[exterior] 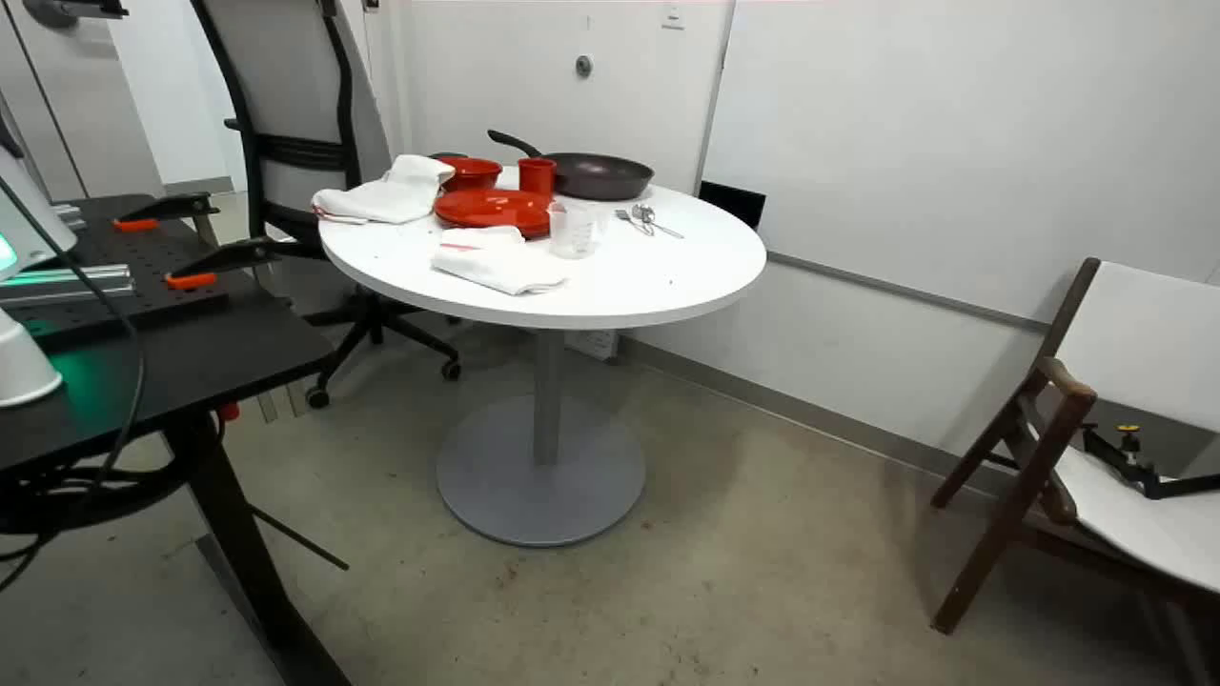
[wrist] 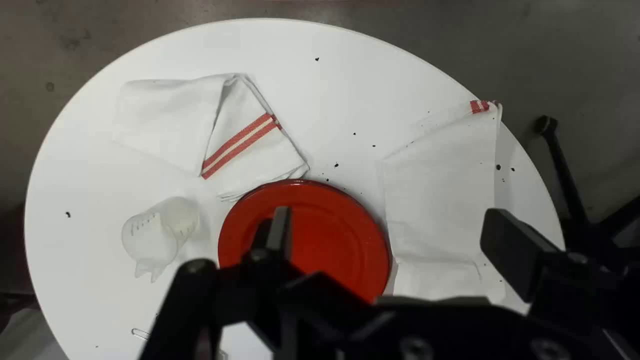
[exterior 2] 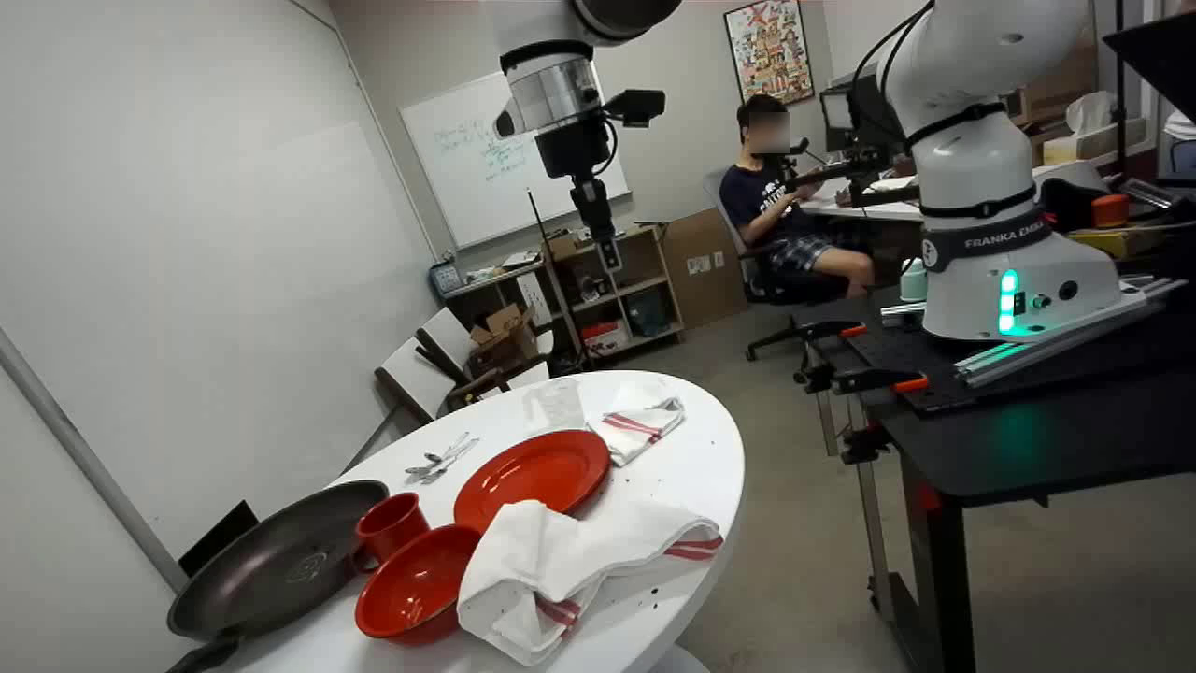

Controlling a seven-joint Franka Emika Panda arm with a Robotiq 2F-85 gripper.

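My gripper is open high above the round white table [wrist: 354, 90], a wide empty gap between its fingers. Exterior view 2 shows the same gripper [exterior 2: 610, 256] hanging in the air, pointing down, touching nothing. Below it in the wrist view lie a red plate [wrist: 324, 234], partly hidden by the gripper, and a white towel [wrist: 441, 186]. A folded towel with red stripes [wrist: 165, 114] and a clear measuring cup [wrist: 144, 237] sit to the left. A red bowl [exterior 2: 420, 583] and a red mug [exterior 2: 392, 525] stand beside the plate.
A dark frying pan [exterior: 595, 173] stands at the table's back, its handle over the edge. Some cutlery [exterior 2: 443, 458] lies near it. Small dark crumbs [wrist: 336, 165] dot the bare tabletop. An office chair [exterior: 303, 137] is close to the table. A person [exterior 2: 785, 207] sits in the background.
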